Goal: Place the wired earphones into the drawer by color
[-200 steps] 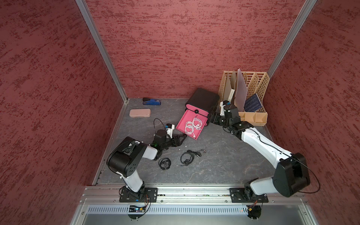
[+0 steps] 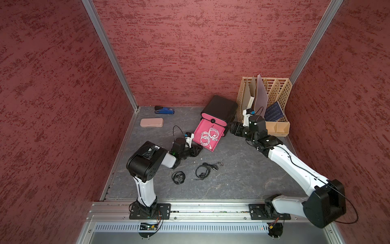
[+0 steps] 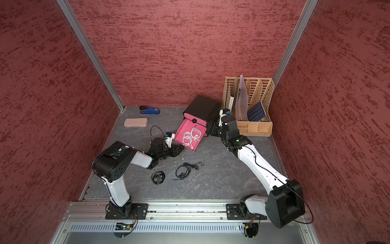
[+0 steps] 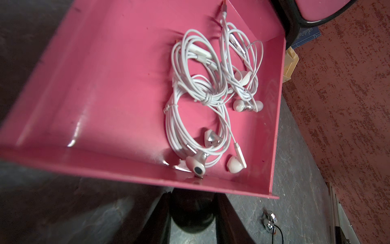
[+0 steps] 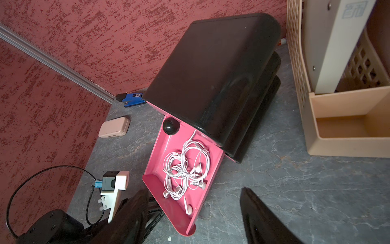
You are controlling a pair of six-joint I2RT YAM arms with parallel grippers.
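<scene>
Coiled white earphones (image 4: 199,97) lie in the pulled-out pink drawer (image 4: 117,81), bunched along its right side. Below the drawer's front panel, the black round knob (image 4: 193,211) sits between the dark fingers of my left gripper (image 2: 197,150), which is shut on it. Two black earphone bundles lie on the table: a tight coil (image 2: 178,177) and a looser one (image 2: 203,171). My right gripper stands open beside the black cabinet (image 5: 215,69), its fingers (image 5: 262,219) spread with nothing between them.
At the back right, a beige file rack (image 2: 277,127) holds folders. A pink case (image 2: 151,122) and a blue stapler (image 2: 164,110) lie at the back left. Table space is free in front of the right arm.
My left gripper has moved a little right and up to the drawer's front and now surrounds the knob. My right arm has shifted slightly right. The earphones keep their places.
</scene>
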